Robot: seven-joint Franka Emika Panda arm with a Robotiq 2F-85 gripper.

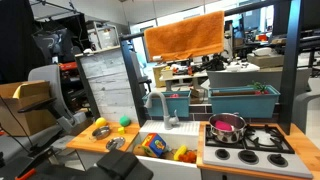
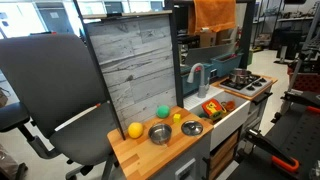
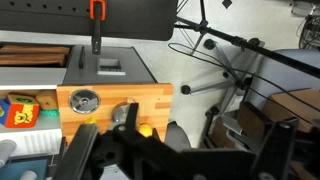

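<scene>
On the wooden counter left of the sink stand a metal bowl (image 2: pixel 161 134) and a flat, round metal piece (image 2: pixel 192 128). Beside them are a yellow ball (image 2: pixel 135 130), a green round item (image 2: pixel 163 111) and a small yellow block (image 2: pixel 177 118). Colourful toys (image 2: pixel 212 107) lie in the sink. A steel pot (image 1: pixel 226 127) with something pink inside sits on the stove. In the wrist view my gripper is dark against the counter's lower part and hides some of it. How its fingers stand is unclear, and nothing held can be made out.
A tall faucet (image 1: pixel 160 106) rises behind the sink. The stove (image 1: pixel 250 150) is on the right, below a hanging orange towel (image 1: pixel 185 37). A marble-look panel (image 2: pixel 132 75) backs the counter, and an office chair (image 2: pixel 60 110) stands beyond it.
</scene>
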